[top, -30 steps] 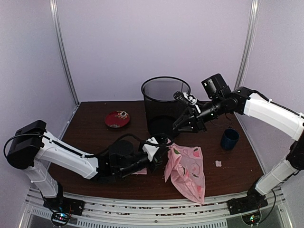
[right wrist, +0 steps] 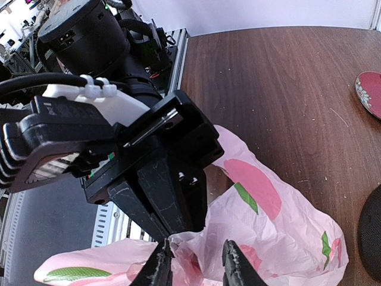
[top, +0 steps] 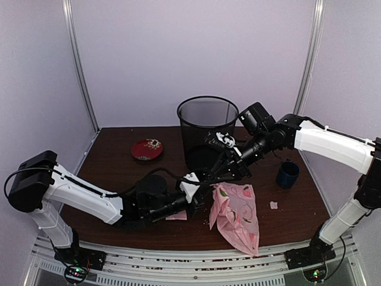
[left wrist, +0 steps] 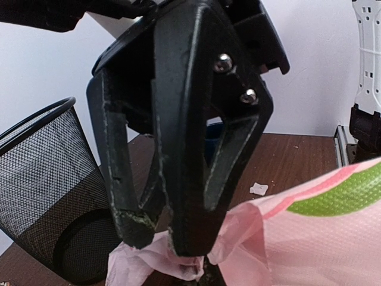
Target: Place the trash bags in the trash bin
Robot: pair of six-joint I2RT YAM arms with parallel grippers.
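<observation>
A pink trash bag (top: 237, 217) with green and red patches hangs below both grippers in the top view. My left gripper is shut on its gathered top, with thin pink film pinched at the tips. From the other side my right gripper reaches in; its fingers are apart, with bunched bag (right wrist: 280, 211) showing between them and beyond. In the top view the two grippers overlap, hiding the contact. The black mesh trash bin (top: 193, 138) stands upright just behind them, and no bag shows inside it.
A red plate (top: 146, 149) lies left of the bin, and a dark blue cup (top: 287, 174) stands at right. A small pale scrap (top: 274, 205) lies right of the bag. Some pink material (top: 177, 215) shows under the left arm. The table's back left holds the red plate.
My right gripper has come down and left from beside the bin to the left gripper at the bag's top. The left arm stays still; the bag has shifted slightly.
</observation>
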